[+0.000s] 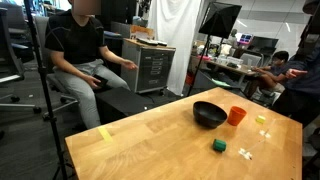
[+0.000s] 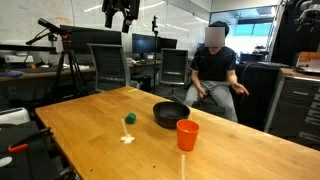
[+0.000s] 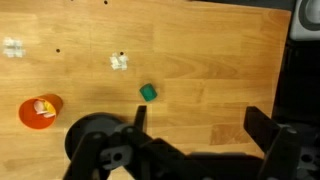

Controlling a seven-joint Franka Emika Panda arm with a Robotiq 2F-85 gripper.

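High over the wooden table, my gripper hangs with empty fingers. Looking down in the wrist view, the gripper is open, its fingers wide apart. Below it lies a small green block on the wood. Beside the block is a round black bowl, partly covered by a finger in that view. An orange cup stands near the bowl, with something yellow and white visible inside it. From the side, the block, bowl and cup are all on the table.
White patches lie flat on the table near the block. A yellow strip marks the wood toward the left in exterior view 1. A seated person is beyond the table edge. Much of the tabletop is clear.
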